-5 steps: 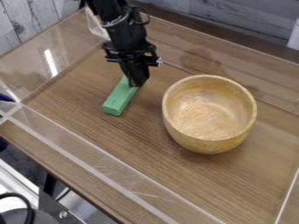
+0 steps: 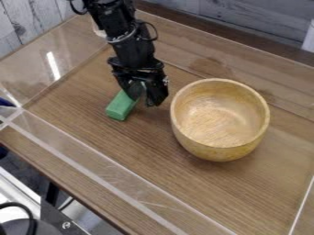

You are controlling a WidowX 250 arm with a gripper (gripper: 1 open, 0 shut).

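A green block (image 2: 121, 105) lies on the wooden table in the middle left. A large tan wooden bowl (image 2: 221, 119) sits to its right. My black gripper (image 2: 145, 92) is low over the table between block and bowl, beside the block's upper right end, open; whether it touches the block is unclear.
The wooden table (image 2: 160, 184) is clear in the foreground and along the right. Black cable shows at the lower left corner. Pale panelling stands at the back corners.
My gripper has come down and toward the viewer, to the right of the green block's upper end. The block and bowl look unmoved.
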